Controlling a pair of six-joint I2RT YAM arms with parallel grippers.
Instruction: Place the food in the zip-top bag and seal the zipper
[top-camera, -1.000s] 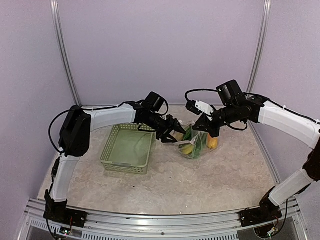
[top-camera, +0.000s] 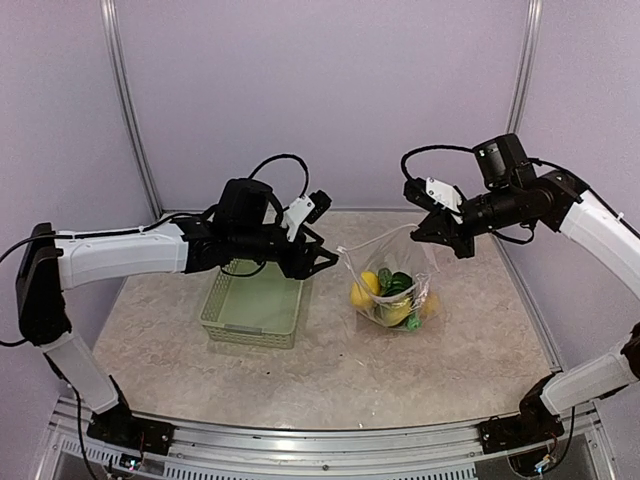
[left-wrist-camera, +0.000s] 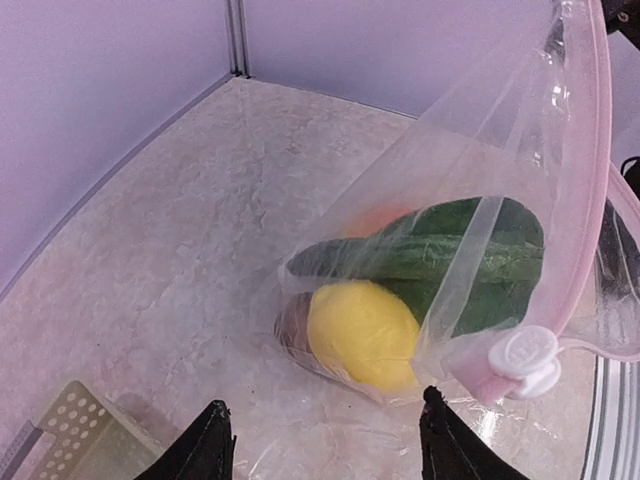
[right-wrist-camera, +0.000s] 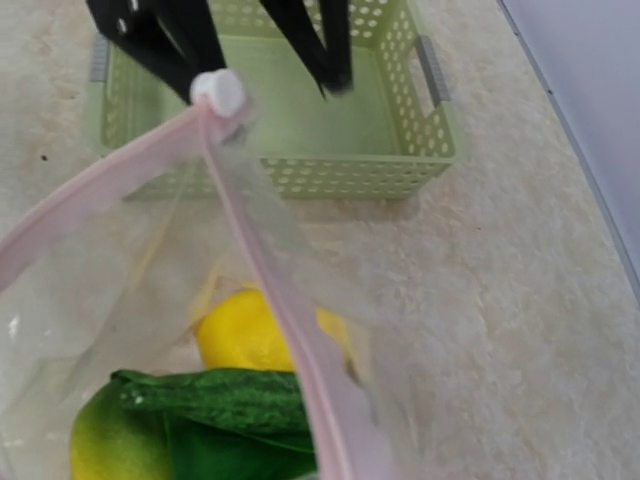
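Note:
A clear zip top bag (top-camera: 390, 300) with a pink zipper (right-wrist-camera: 260, 270) holds a yellow fruit (left-wrist-camera: 360, 330), green vegetables (right-wrist-camera: 220, 400) and other food. My right gripper (top-camera: 435, 240) is shut at the bag's raised upper edge; what is between its fingertips is too small to see. My left gripper (top-camera: 320, 260) stands open just left of the white zipper slider (left-wrist-camera: 525, 360), with nothing between its fingers.
An empty green perforated basket (top-camera: 250, 305) sits left of the bag, partly under my left arm. The front of the table (top-camera: 330, 380) is clear, and walls stand at the back and sides.
My right gripper has risen and moved right, lifting the bag's edge. My left gripper has moved away from the bag, to its left.

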